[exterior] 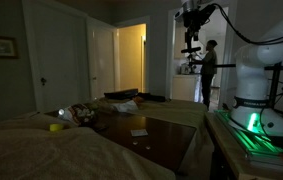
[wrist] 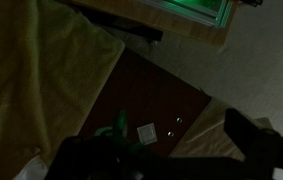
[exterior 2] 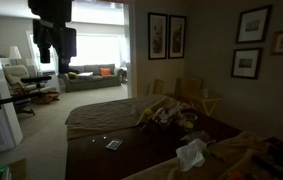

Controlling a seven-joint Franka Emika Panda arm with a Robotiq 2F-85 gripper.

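High above the table hangs my gripper (exterior: 191,46), far from everything on it. In the wrist view its two dark fingers (wrist: 253,140) stand wide apart at the lower edge, so it looks open, with nothing seen between them. Below, a small pale square (wrist: 147,133) lies flat on the dark brown tabletop (exterior: 166,142); two tiny light pieces (wrist: 179,120) are near it. A crumpled white item (exterior 2: 191,154) rests farther along the table. Beside it is a mixed pile (exterior: 79,114), too dim to make out, with a yellow object (exterior: 56,127) close by.
Tan cloth (exterior: 51,150) covers much of the table around the bare dark part. Dark items (exterior: 151,97) line the far edge. A person (exterior: 209,70) stands in the background by the doorway. Open air surrounds the gripper.
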